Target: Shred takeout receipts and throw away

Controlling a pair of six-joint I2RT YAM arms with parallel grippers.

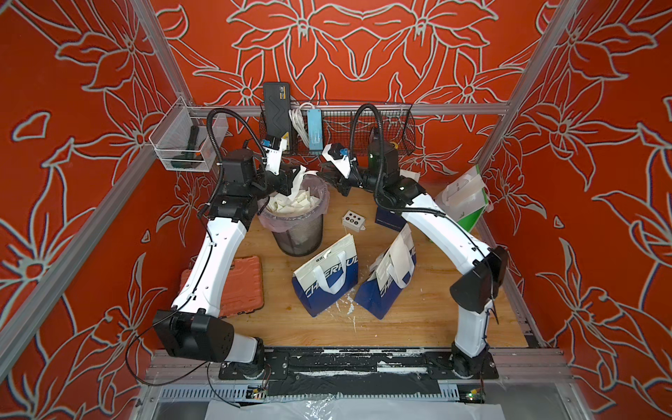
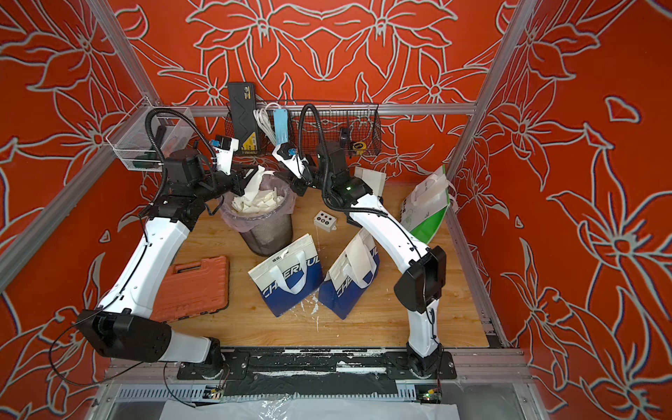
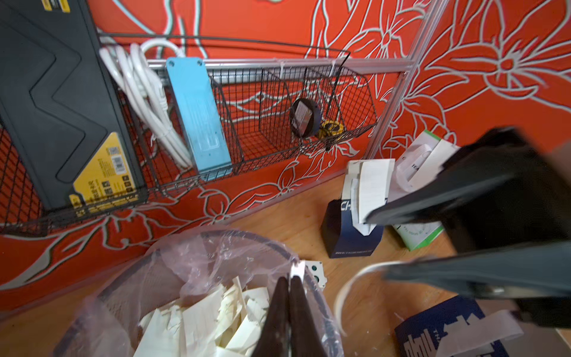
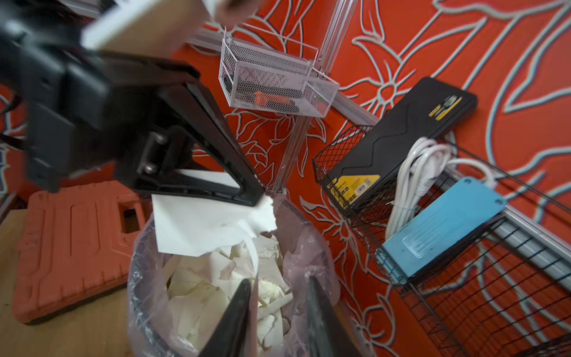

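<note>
A white piece of receipt paper [image 4: 208, 223] hangs above the trash bin, and my left gripper is shut on it. Only a small white bit shows at those fingertips in the left wrist view. From this piece a thin paper strip [image 4: 254, 258] trails down beside the fingers of my right gripper, which stands part open with a clear gap. In the left wrist view the strip [image 3: 351, 285] curves near the right gripper's lower finger; whether they touch is unclear. Torn paper scraps [image 1: 292, 203] fill much of the lined trash bin [image 1: 299, 234].
Two blue-and-white paper bags, one left [image 1: 327, 276] and one right [image 1: 386, 280], stand in front. A third bag [image 3: 357, 220] and a green-white bag [image 1: 465, 199] are farther back. An orange case [image 1: 241, 287] lies at left. A wire basket [image 3: 279, 119] lines the back wall.
</note>
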